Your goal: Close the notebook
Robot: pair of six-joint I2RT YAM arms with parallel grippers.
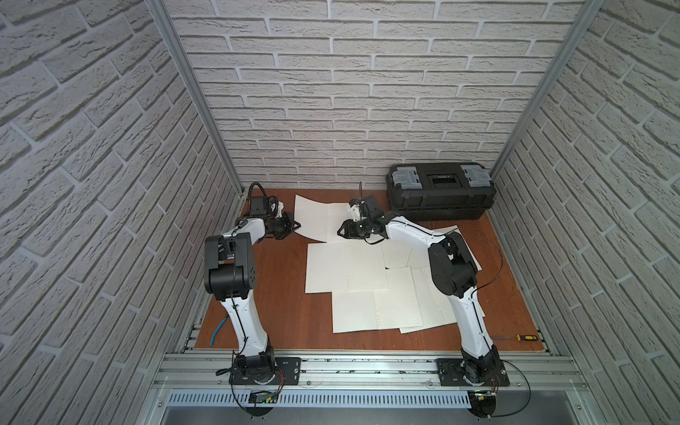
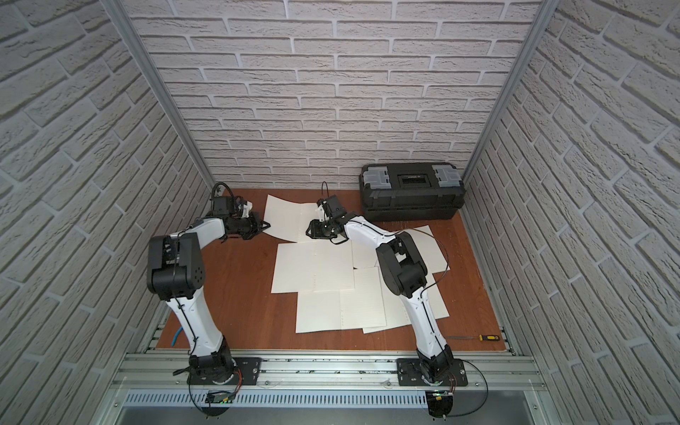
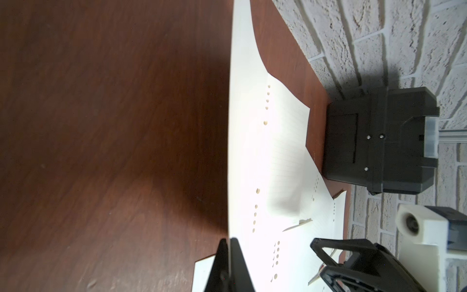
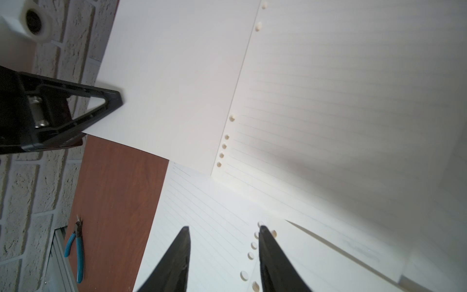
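Several white notebooks lie open on the brown table. The back left one (image 1: 315, 216) has its left cover edge lifted off the table, with shadow beneath it. In the left wrist view my left gripper is shut on this thin edge, which runs up between its fingertips. The right wrist view shows the holed fold and a lined page (image 4: 340, 107) curving on the right. My right gripper is open, nothing between its fingers, above the pages near the fold. In the top left view my right gripper (image 1: 343, 231) partly hides the notebook's right half.
Other open notebooks (image 1: 326, 269) overlap in front and to the right. A black toolbox (image 1: 440, 202) stands at the back right. Blue-handled pliers (image 4: 77, 248) lie at the left edge, a yellow screwdriver (image 1: 526, 338) at the front right. Bare table shows at left.
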